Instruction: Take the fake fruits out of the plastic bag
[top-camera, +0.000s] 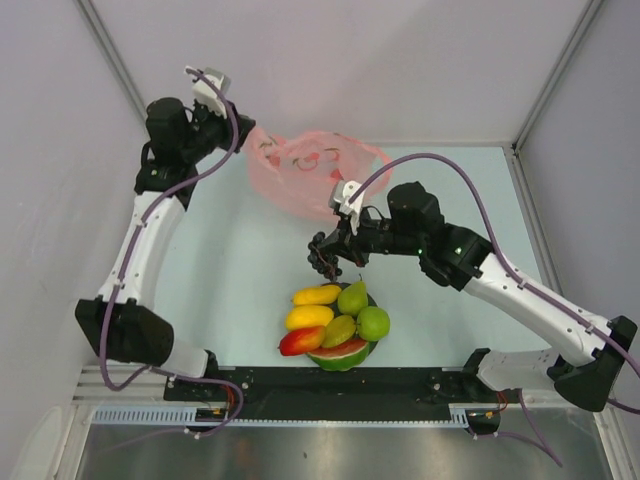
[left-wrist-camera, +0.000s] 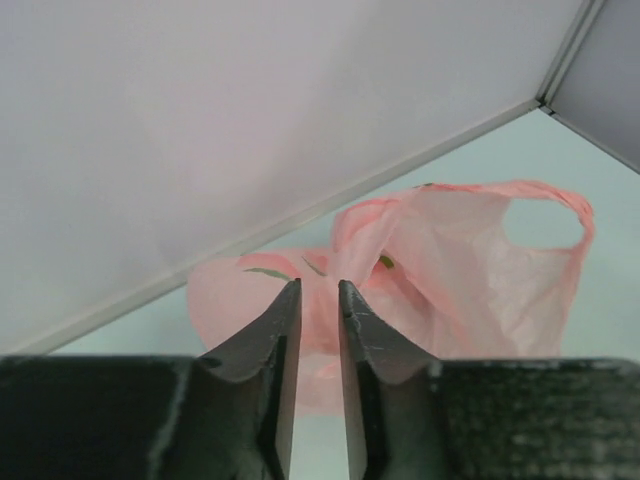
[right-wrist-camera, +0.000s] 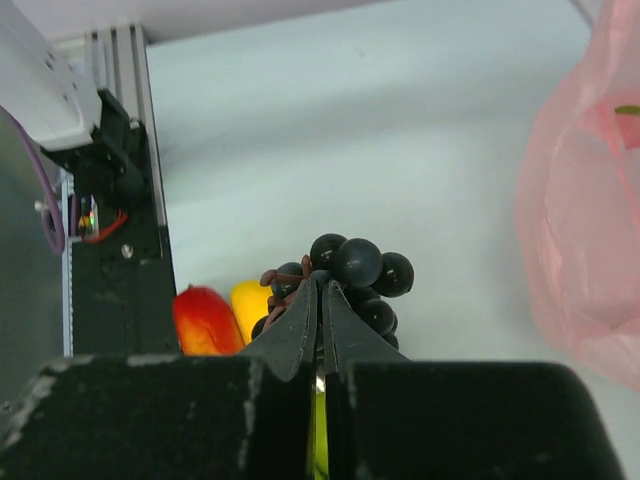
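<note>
A bunch of dark grapes (top-camera: 321, 258) hangs at the tips of my right gripper, which is shut on its stem, just above the fruit pile. Behind it lies the pink plastic bag (top-camera: 310, 180), crumpled and spread at the back of the table, with its handle loop on the right. My left gripper stands partly open at the bag's left end; a narrow gap shows between its fingers, with the bag beyond them. Green bits (left-wrist-camera: 386, 262) show in the bag's folds; whether fruit remains inside, I cannot tell.
Near the front edge several fruits are heaped: yellow mangoes (top-camera: 309, 317), a red mango (top-camera: 301, 341), a green apple (top-camera: 373, 323), a pear (top-camera: 352, 298) and a watermelon slice (top-camera: 340, 355). The table (top-camera: 220, 280) is bare to the left and right.
</note>
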